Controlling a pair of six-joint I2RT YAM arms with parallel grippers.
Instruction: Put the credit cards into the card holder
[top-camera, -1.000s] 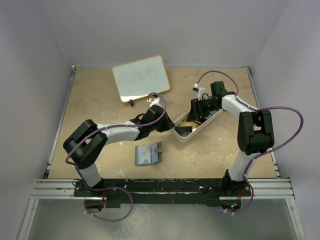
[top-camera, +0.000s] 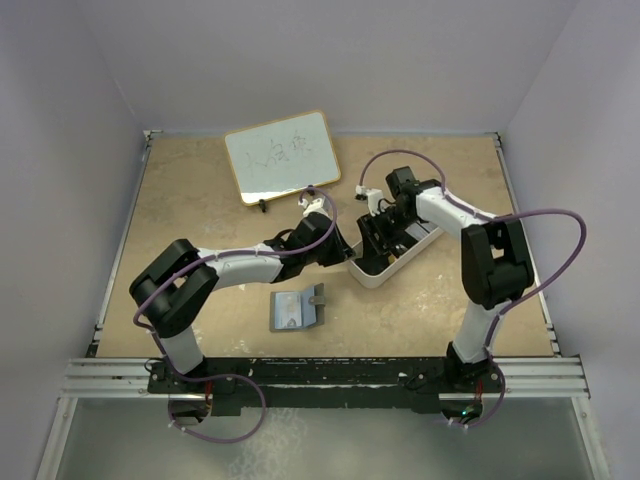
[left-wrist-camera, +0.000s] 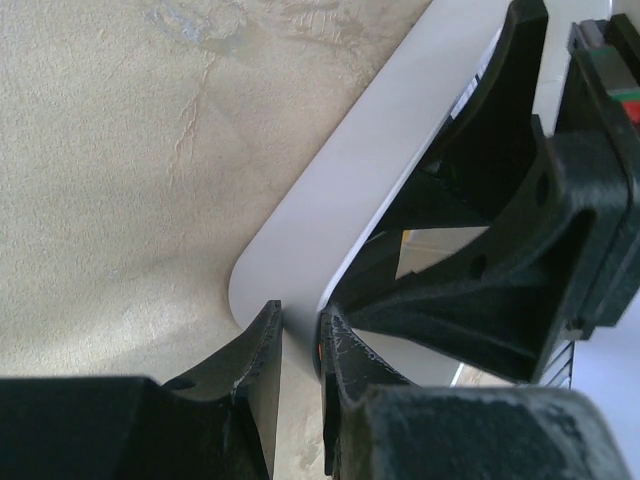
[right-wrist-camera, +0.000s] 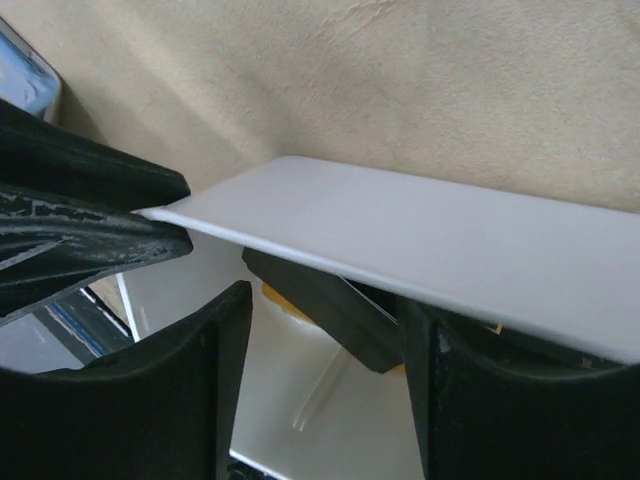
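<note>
A white box (top-camera: 392, 268) holds dark and yellow card-like items, partly hidden by my arms; in the right wrist view its wall (right-wrist-camera: 460, 240) crosses above a dark item (right-wrist-camera: 330, 310). My left gripper (top-camera: 344, 252) is at the box's near-left end, its fingers close together around the rim (left-wrist-camera: 310, 310). My right gripper (top-camera: 374, 240) reaches into the box, its fingers apart (right-wrist-camera: 320, 380), the dark item between or just beyond them; whether it grips that is unclear. The blue card holder (top-camera: 297, 308) lies open on the table below my left arm.
A whiteboard (top-camera: 282, 157) lies at the back. The table's left side (top-camera: 180, 180) is clear, as is the area right of the card holder.
My right gripper has moved leftward along the box, toward its left end and my left gripper. My left gripper has shifted only slightly.
</note>
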